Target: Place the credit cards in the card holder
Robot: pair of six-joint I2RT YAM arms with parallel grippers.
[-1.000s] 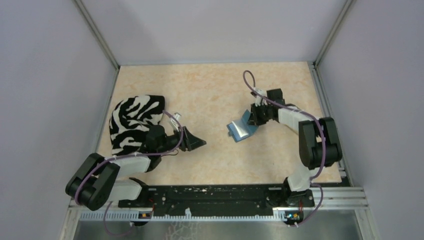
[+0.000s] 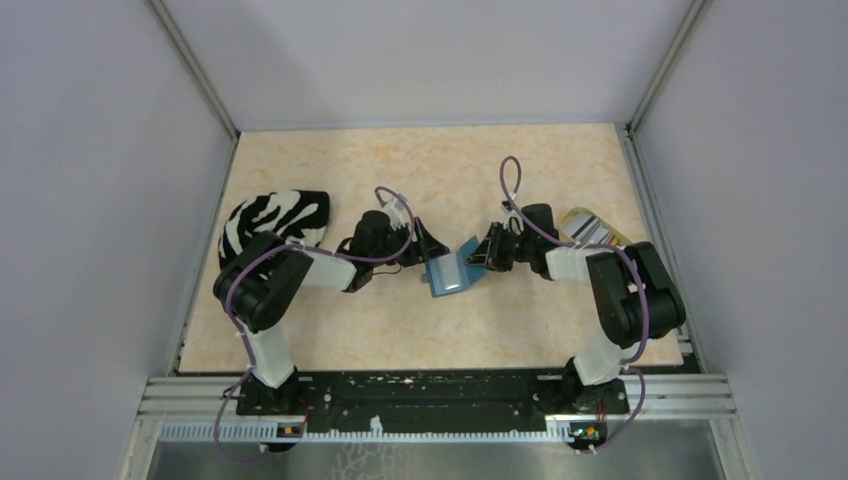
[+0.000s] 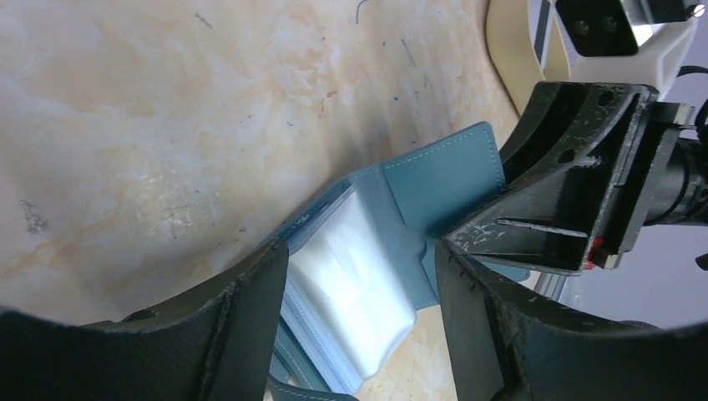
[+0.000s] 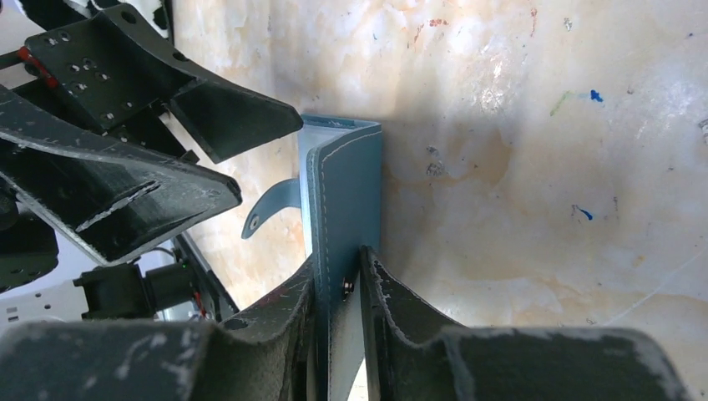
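Note:
The blue card holder (image 2: 449, 273) lies opened out above the middle of the table, its clear window pocket on the left half. My right gripper is at the holder's right-hand cover (image 4: 346, 180), which stands up between its fingers. In the left wrist view my left gripper is open, its fingers (image 3: 250, 288) on either side of the clear pocket (image 3: 355, 280), nothing clamped between them. A small strap (image 4: 275, 203) sticks out from the holder's left edge. Cards (image 2: 588, 230) lie in a cream tray at the right.
The cream tray (image 2: 622, 240) stands by the right edge, partly behind the right arm. At the left lies a black-and-white striped cloth item (image 2: 290, 213). The back middle and front middle of the table are clear. Both grippers are close together at the holder.
My left gripper has come up and right to the holder. The right gripper has carried the holder left and slightly down in the top view.

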